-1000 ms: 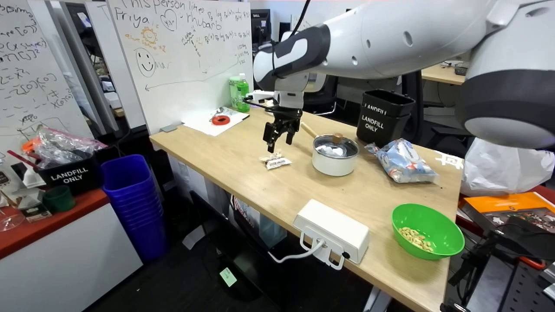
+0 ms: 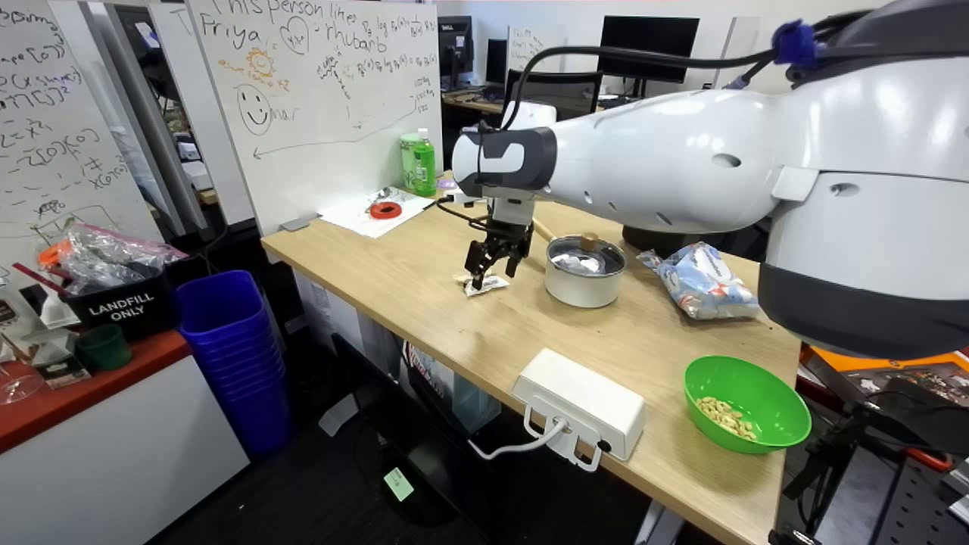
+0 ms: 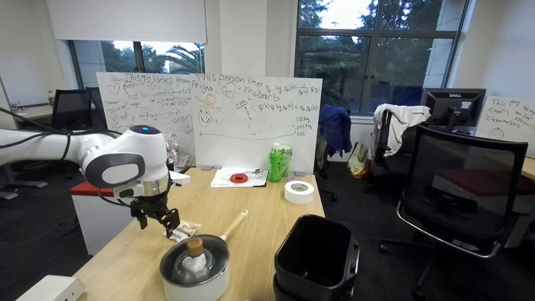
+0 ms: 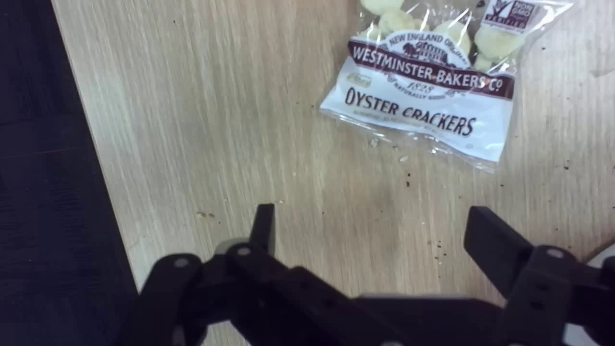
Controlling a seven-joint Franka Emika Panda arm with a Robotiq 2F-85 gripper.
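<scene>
A small clear-and-white packet of oyster crackers [image 4: 426, 86] lies flat on the wooden table, its printed label facing up in the wrist view. My gripper is open, its two black fingers wide apart with only bare wood showing between them. In that view the packet lies beyond the fingertips, not between them. From exterior view 1 the gripper [image 2: 493, 272] hangs low over the packet [image 2: 487, 285], partly covering it. In exterior view 2 the packet [image 3: 184, 230] shows just behind the gripper [image 3: 158, 228].
Close by stands a lidded white pot [image 2: 581, 281], its wooden handle [image 3: 234, 225] pointing away. A blue-white bag [image 2: 708, 283], a green bowl [image 2: 788, 410] of crackers and a white box [image 2: 581, 400] are also on the table. A black bin [image 3: 313, 251] stands past the pot.
My gripper has come down closer to the table and the packet, shifting slightly right in exterior view 1. The forearm has lowered and now covers the black bin. The packet lies in the same place.
</scene>
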